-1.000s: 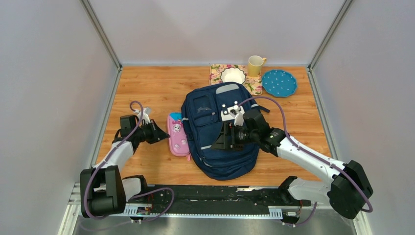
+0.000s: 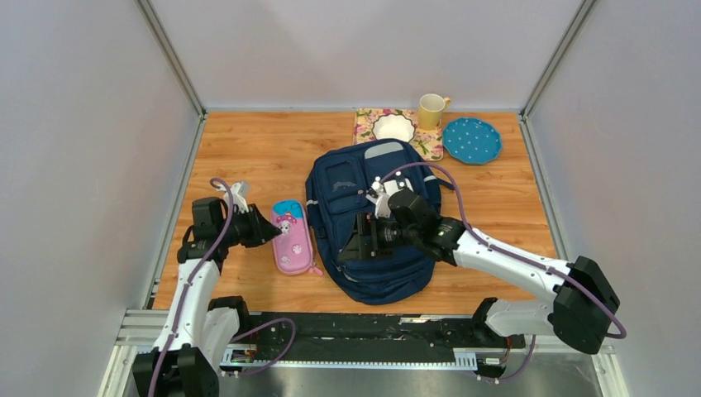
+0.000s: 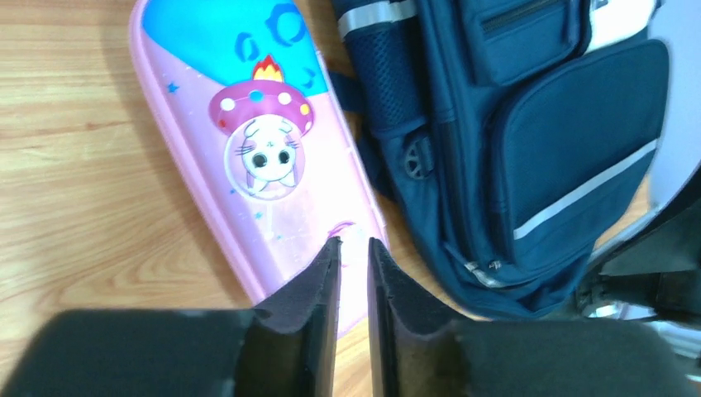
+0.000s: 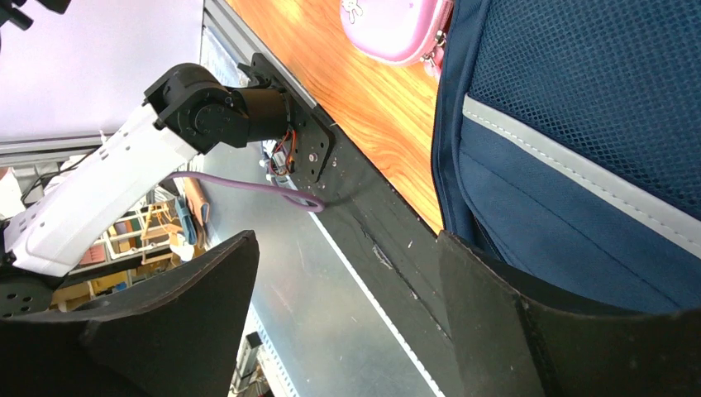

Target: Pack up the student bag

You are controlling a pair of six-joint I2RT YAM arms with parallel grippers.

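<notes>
A pink pencil case (image 2: 293,240) with a blue end and cat pictures lies face up on the table, close to the left side of the navy student bag (image 2: 337,223). My left gripper (image 2: 279,231) is at the left edge of the case. In the left wrist view, its fingertips (image 3: 329,260) overlap the lower part of the case, with a narrow empty gap between them; whether they touch it cannot be told. Over the bag's lower left part is my right gripper (image 2: 351,246), its fingers (image 4: 219,277) wide apart and empty. The bag lies flat; its right side is partly hidden by the right arm.
Behind the bag are a floral mat (image 2: 365,124) with a white scalloped plate (image 2: 393,127), a yellow mug (image 2: 431,111) and a blue dotted plate (image 2: 472,141). Bare table (image 2: 256,149) shows at the back left and the right.
The pencil case has shifted left, away from the bag, and its top face shows more fully. My right gripper has moved left over the bag; the left one has moved slightly left and nearer the front.
</notes>
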